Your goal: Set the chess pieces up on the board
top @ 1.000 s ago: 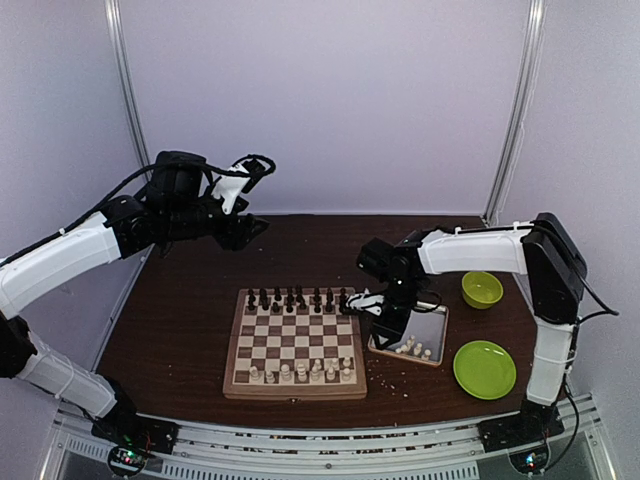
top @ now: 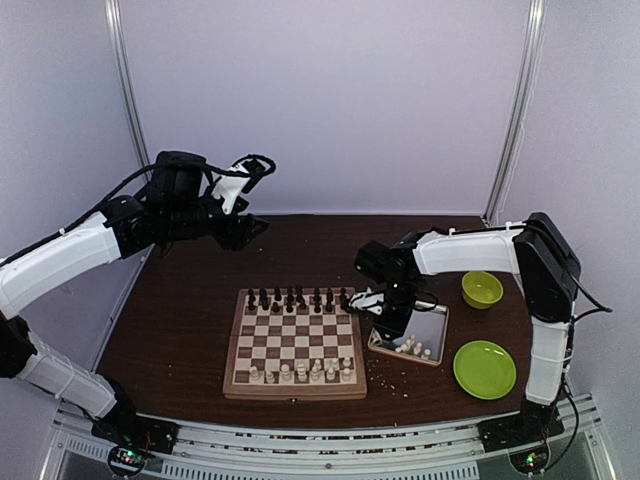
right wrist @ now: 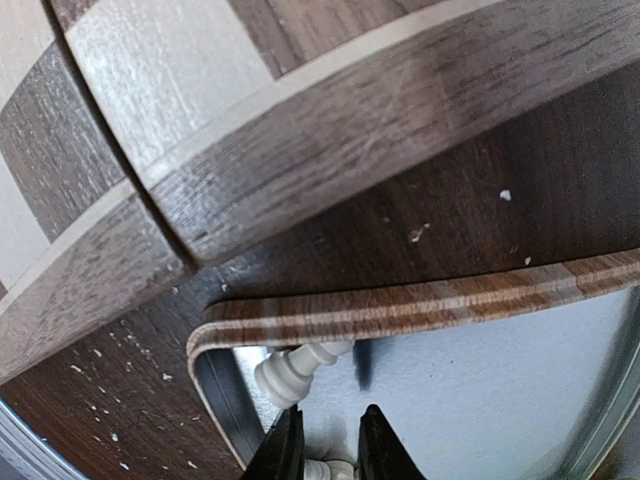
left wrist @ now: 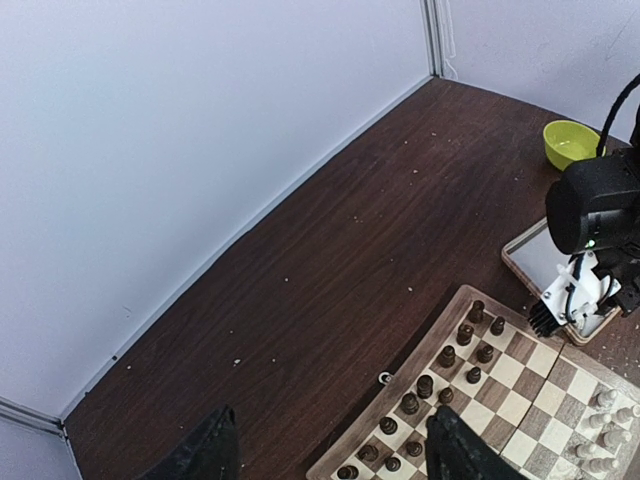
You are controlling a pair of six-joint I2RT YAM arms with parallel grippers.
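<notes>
The chessboard (top: 290, 345) holds black pieces along the far rows and white pieces near the front. To its right, the tray (top: 430, 355) holds several loose white pieces. My right gripper is low over the tray; in the right wrist view its fingertips sit just below a white piece (right wrist: 290, 375) leaning by the tray wall, with another white piece partly hidden at the bottom edge. That partly hidden piece is between those fingers. My left gripper hangs open and empty, high at the back left of the board.
A green bowl (top: 482, 289) stands behind the tray at the right, and a green plate (top: 484, 370) lies in front of it. The table's back left is clear beneath the left arm.
The right arm has shifted very slightly at the elbow over the last second, its gripper staying over the tray. The left arm is unchanged.
</notes>
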